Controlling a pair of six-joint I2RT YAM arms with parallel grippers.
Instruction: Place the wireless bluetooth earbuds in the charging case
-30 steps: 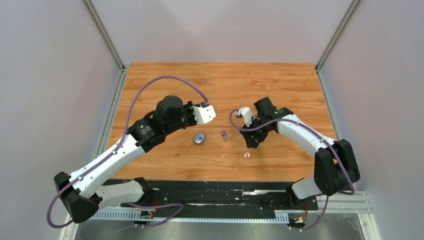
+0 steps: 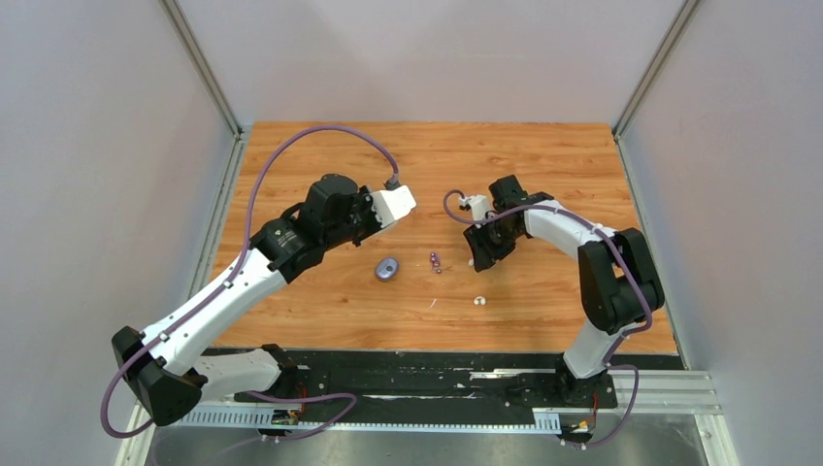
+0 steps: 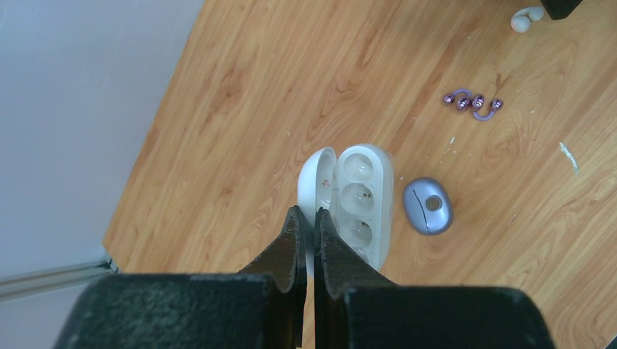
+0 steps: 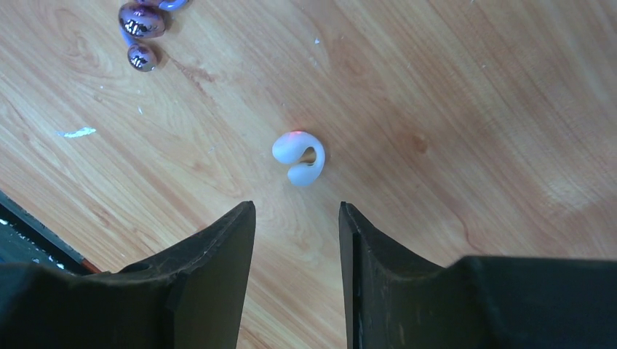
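Observation:
The white charging case (image 3: 364, 211) shows in the left wrist view with its lid raised and round hollows empty. My left gripper is shut on the lid side of the case. The top view hides the case under the left arm. One white earbud (image 4: 298, 156) lies on the wood just ahead of my right gripper, whose fingers stand apart with nothing between them. This earbud (image 3: 525, 19) is largely covered by the right gripper in the top view. A second white earbud (image 2: 479, 300) rests closer to the front edge.
A grey-blue oval case (image 2: 386, 269) stands in mid-table, and purple earbuds (image 2: 435, 262) lie between it and the right gripper. A small pale scrap (image 2: 433, 303) is nearer the front. The table's back half (image 2: 427, 150) is clear.
My right gripper went back and slightly left. The right elbow moved left and up. The left arm drifted slightly back and left.

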